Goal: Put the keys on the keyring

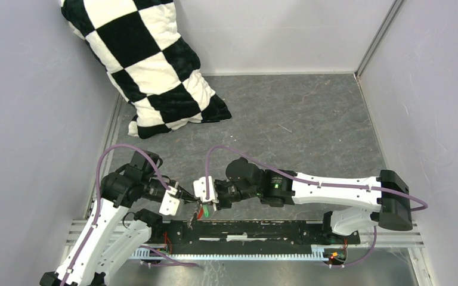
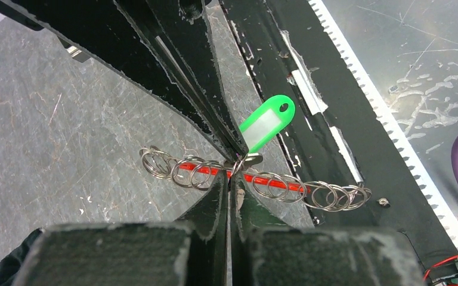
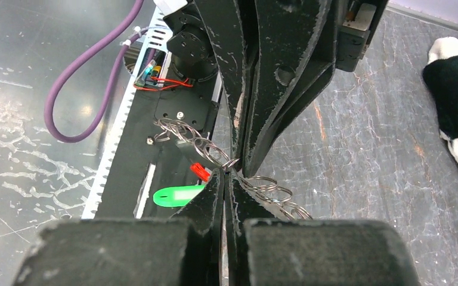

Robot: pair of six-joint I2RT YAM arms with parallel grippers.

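My left gripper and right gripper face each other tip to tip, both shut. Around their tips runs a chain of thin metal rings [image 2: 331,196], spreading to both sides, with a red strip [image 2: 283,185] alongside. A small ring [image 3: 231,163] shows right at the meeting fingertips; which gripper pinches it is hard to tell. Beside the tips is a green tag [image 2: 267,124] with a pale label, its near end hidden by the right gripper's fingers in the left wrist view. No separate key can be made out.
Below the grippers lies a black rail [image 1: 262,232] along the front edge. A checkered cushion [image 1: 149,71] rests at the back left. Grey floor [image 1: 298,131] behind the arms is clear. Purple cables [image 1: 310,180] run along both arms.
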